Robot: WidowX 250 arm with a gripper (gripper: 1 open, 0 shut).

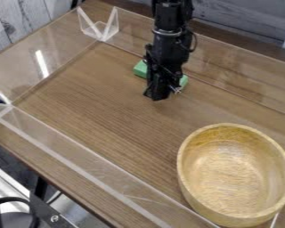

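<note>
My black gripper (159, 86) hangs down from the top centre of the camera view, low over the wooden table (85, 125). Behind and around it lies a green object (178, 78), partly hidden by the gripper and arm, its edges showing on both sides. The fingertips are dark and small; I cannot make out anything held between them.
A large tan round bowl (232, 174) stands at the lower right. A clear plastic piece (100, 25) sits at the upper left. Black cables lie at the lower left corner. The middle and left of the table are clear.
</note>
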